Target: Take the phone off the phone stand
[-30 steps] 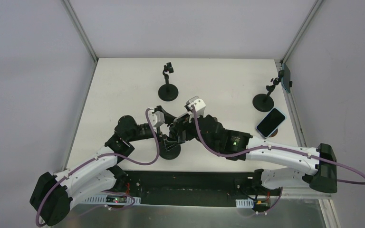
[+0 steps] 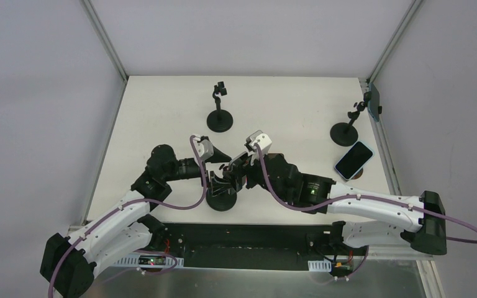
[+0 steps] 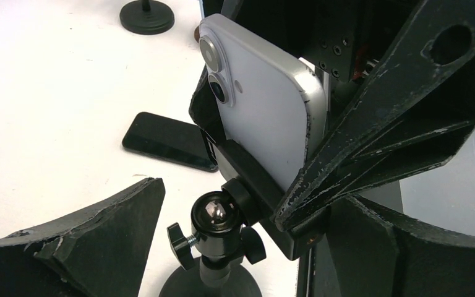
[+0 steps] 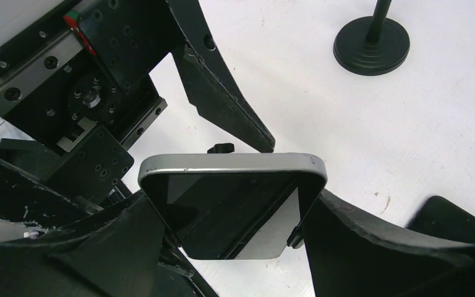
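A silver phone [image 3: 260, 105] sits at the clamp of a black phone stand [image 3: 216, 216] near the table's front middle. My right gripper is shut on this phone, its fingers along the sides; the phone's edge and screen face the right wrist camera. My left gripper stands open around the stand's head, its two fingers either side of the ball joint and clamp. In the top view both grippers crowd over the stand's round base [image 2: 222, 202], hiding most of the phone.
Another stand [image 2: 219, 121] is at the back middle. A stand with a phone [image 2: 374, 99] is at the right edge, with a loose phone [image 2: 353, 160] below it. The table's left and back-left area [image 2: 155, 105] is clear.
In the top view the left arm's wrist has shifted slightly up and the right arm has moved slightly right and down. The grippers remain crowded at the front stand.
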